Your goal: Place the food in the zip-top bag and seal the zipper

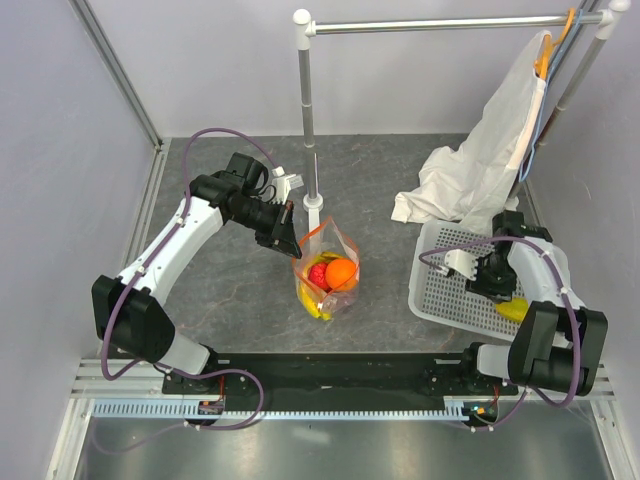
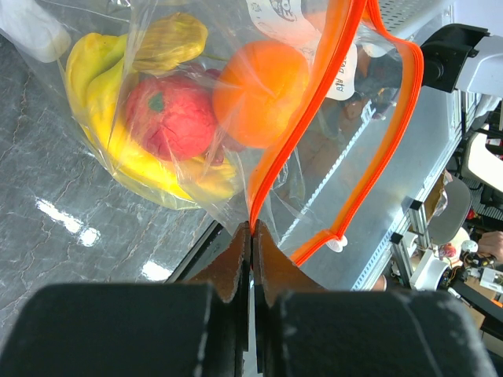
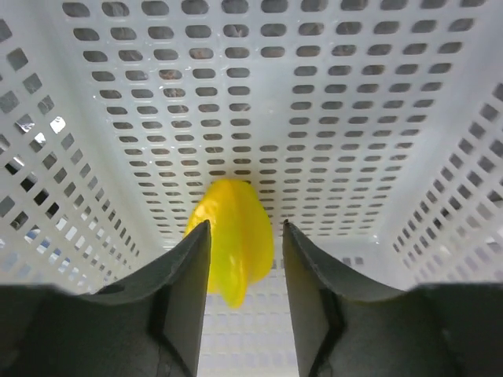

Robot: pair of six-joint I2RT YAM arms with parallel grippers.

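Note:
The clear zip top bag point(image 1: 326, 300) with orange zipper edges holds an orange point(image 2: 259, 90), red fruit point(image 2: 169, 118) and yellow bananas point(image 2: 118, 133). My left gripper is shut on the bag's edge, at the zipper. In the white perforated basket point(image 1: 450, 305), a yellow food point(image 3: 232, 228) lies beneath my right gripper. Its fingertips stand apart on either side of that food in the right wrist view; whether they touch it cannot be told.
A white cloth point(image 1: 440, 190) hangs from the rack at the back right, its end beside the basket. Grey tabletop point(image 1: 220, 300) is clear around the bag's left side.

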